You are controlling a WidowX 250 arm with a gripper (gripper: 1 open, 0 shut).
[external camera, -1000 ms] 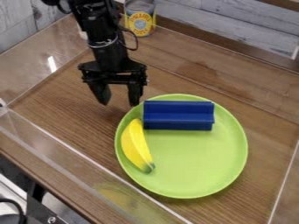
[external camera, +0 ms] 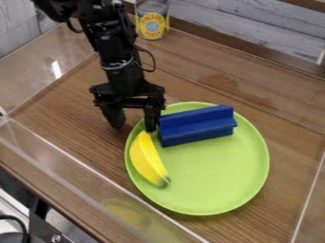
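My black gripper hangs over the wood at the upper left rim of a green plate, its right finger against or beside the left end of a blue block-like holder. The two fingers stand apart, with nothing visible between them. A yellow banana lies on the left part of the plate, just below the gripper.
A wooden table surface is clear to the left and behind the plate. A jar with a yellow label stands at the back. White planks border the table's rear.
My gripper has moved down and slightly right toward the blue holder and banana. The holder now sits slightly tilted, its left end lower in view.
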